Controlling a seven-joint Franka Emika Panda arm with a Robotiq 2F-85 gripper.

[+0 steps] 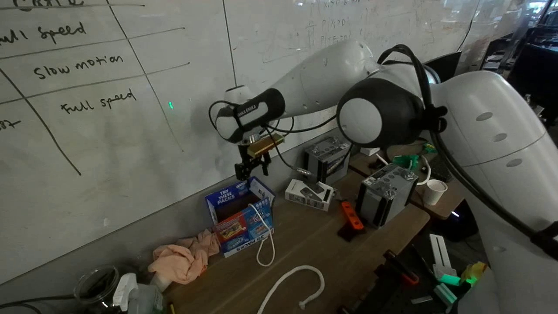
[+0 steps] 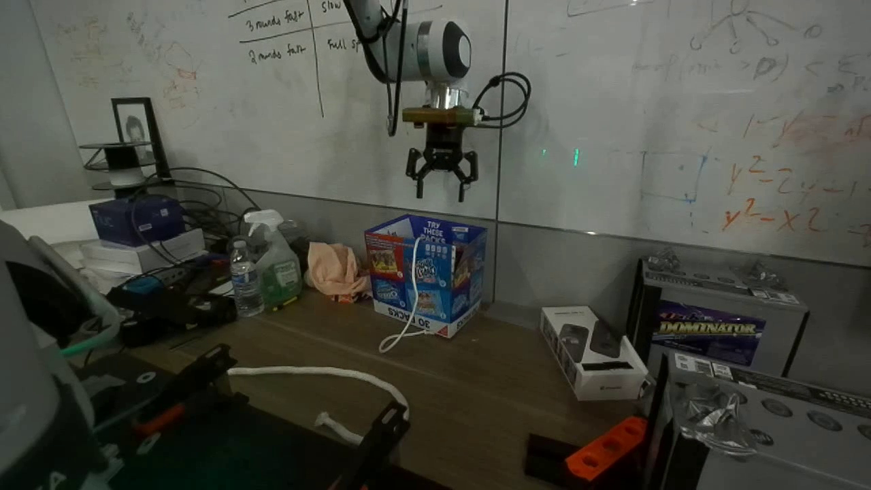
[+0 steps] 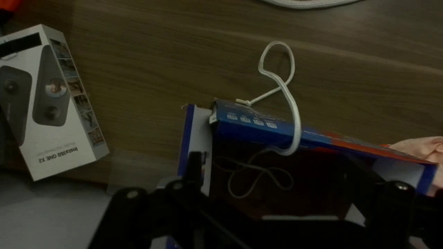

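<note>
A thin white cord hangs over the front wall of an open blue snack box. In the wrist view, part of the cord loops out onto the wood, while its other part lies coiled on the box floor. My gripper is open above the box, fingers pointing down with nothing between them. From the first exterior view, the gripper hangs just over the back of the box. Its dark fingers cover the box's rear portion in the wrist view.
A thicker white rope lies on the table in front. Left of the box is a peach cloth; to its right are a white camera box, an orange tool and grey batteries. The whiteboard wall stands close behind.
</note>
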